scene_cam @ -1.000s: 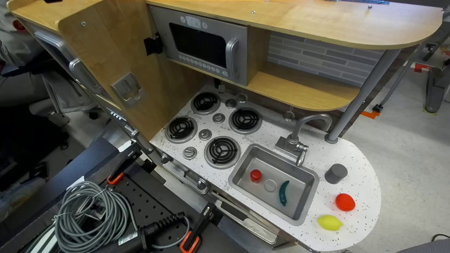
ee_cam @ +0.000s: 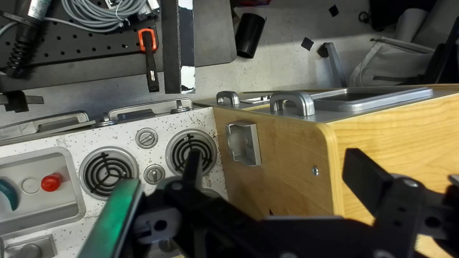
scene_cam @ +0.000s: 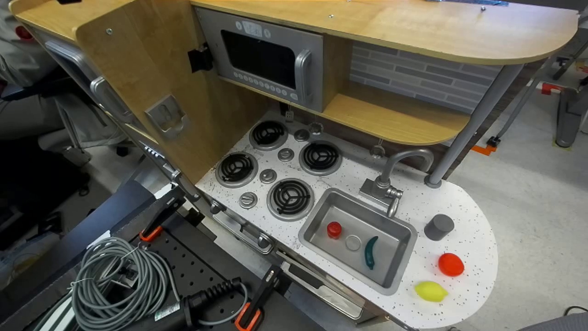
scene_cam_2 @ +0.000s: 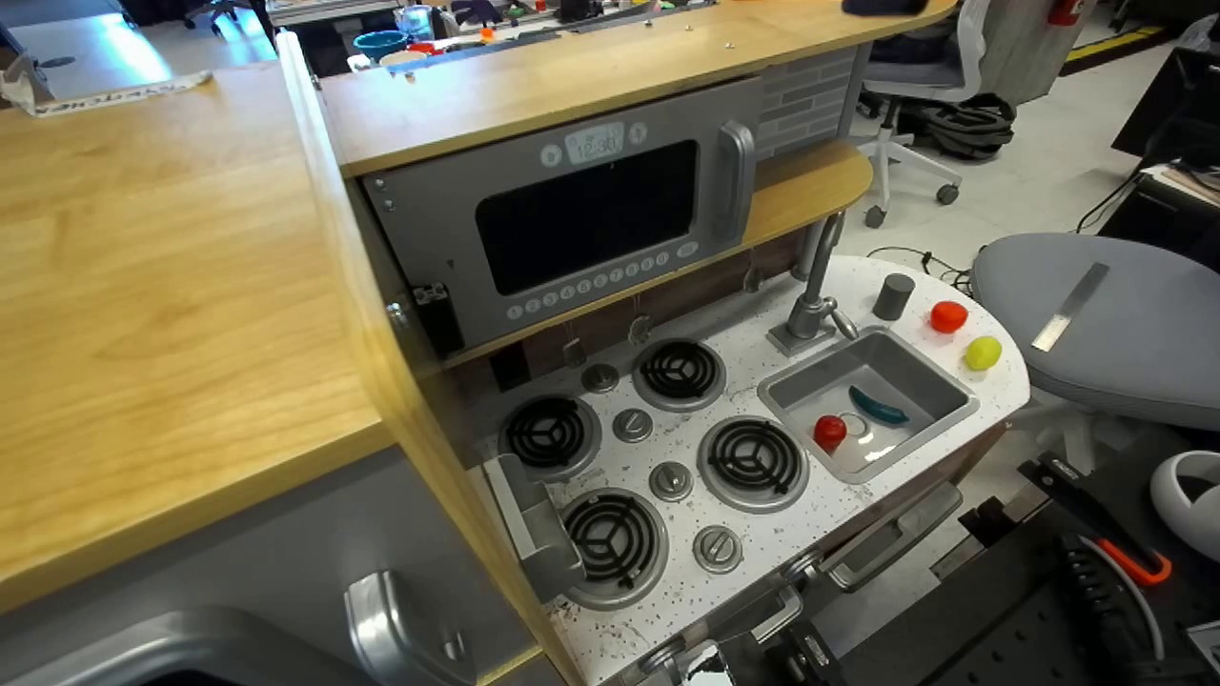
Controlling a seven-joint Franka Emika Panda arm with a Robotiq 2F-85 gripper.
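In the wrist view my gripper stands open, its two dark fingers wide apart with nothing between them. Below it are the stove top and the wooden side panel [ee_cam: 279, 172]. Neither exterior view shows the gripper. Inside the grey sink [scene_cam: 405, 270] lie a small red object [scene_cam: 334, 230] and a curved teal object [scene_cam: 370, 253], apart from each other. On the white counter to the sink's right stand a dark grey cup [scene_cam: 439, 227], a red-orange round object [scene_cam: 450, 265] and a yellow lemon [scene_cam: 431, 291].
A microwave [scene_cam: 259, 58] with its door shut sits above the burners, beside an empty shelf [scene_cam: 397, 113]. The faucet [scene_cam: 388, 171] rises behind the sink. Coiled grey cable [scene_cam: 118, 281] and orange-handled clamps occupy the black table in front. The burners [scene_cam: 290, 198] are bare.
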